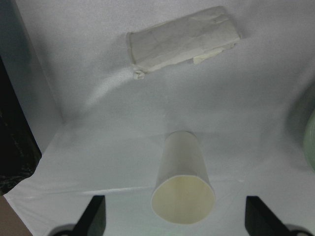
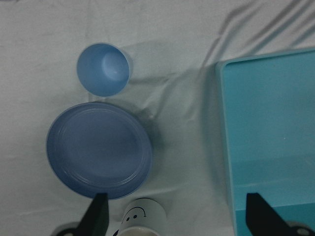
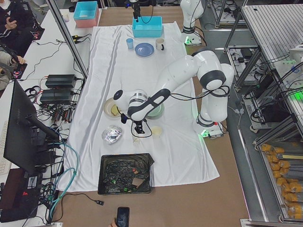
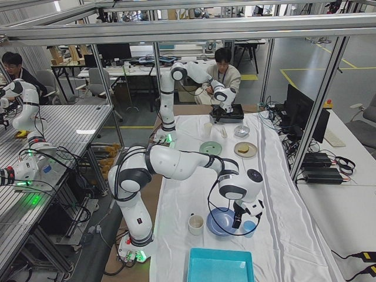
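In the left wrist view my left gripper is open above a white paper cup [image 1: 177, 157] standing upright; a folded paper wrapper [image 1: 182, 39] lies beyond. My right gripper is open, nothing between its fingers, above a smiley-faced mug [image 2: 145, 216], a blue plate [image 2: 98, 150], a blue cup [image 2: 103, 69] and a turquoise bin [image 2: 270, 123].
A dark tray [image 3: 125, 172], a foil-covered item [image 3: 112, 135], a tan plate [image 4: 245, 149] and a green plate [image 4: 210, 148] surround the left gripper's area. The cloth's middle between the two groups is clear.
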